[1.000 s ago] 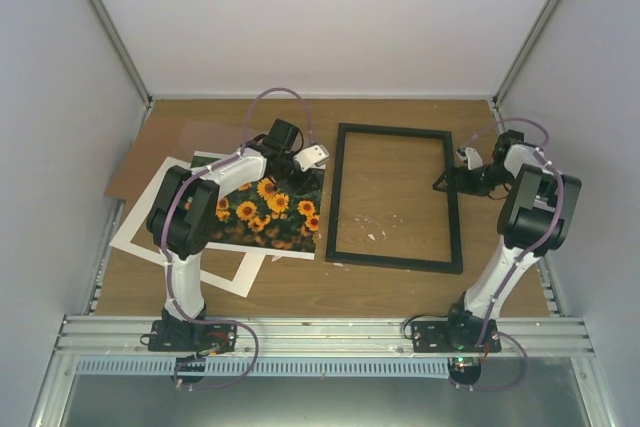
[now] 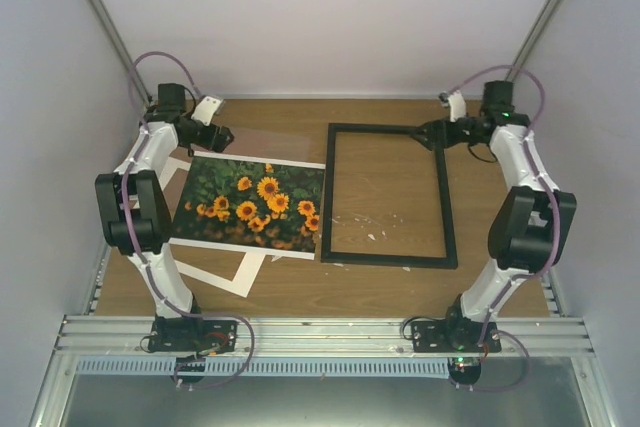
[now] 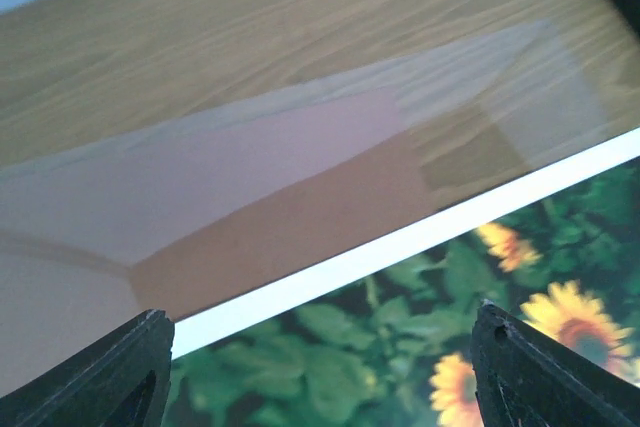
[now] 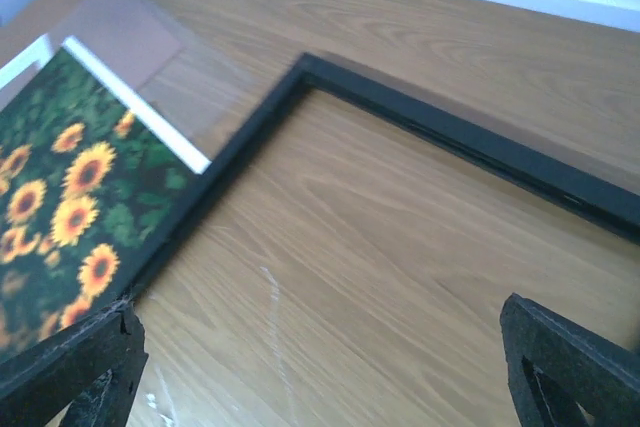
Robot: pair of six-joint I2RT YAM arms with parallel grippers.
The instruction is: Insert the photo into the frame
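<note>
The sunflower photo (image 2: 250, 202), white-bordered, lies flat on the left half of the table, partly over a white mat. Right beside it lies the empty black frame (image 2: 387, 259), with bare wood showing inside; its left bar (image 4: 210, 183) adjoins the photo's edge. My left gripper (image 2: 221, 140) hangs open near the photo's far left corner, with no object between its fingers. Above the frame's far right corner is my right gripper (image 2: 430, 134). Its fingers (image 4: 565, 357) stand apart and nothing shows between them.
A white mat (image 2: 240, 279) extends beyond the photo toward the front. A clear sheet (image 3: 260, 162) and a brown backing board (image 3: 290, 247) lie behind the photo. Small pale scraps (image 2: 371, 237) are scattered inside the frame. Bare wood is free in front.
My left gripper has moved left and back, away from the middle of the photo. The right gripper has moved back to the frame's far corner. Earlier, the frame shifted slightly left.
</note>
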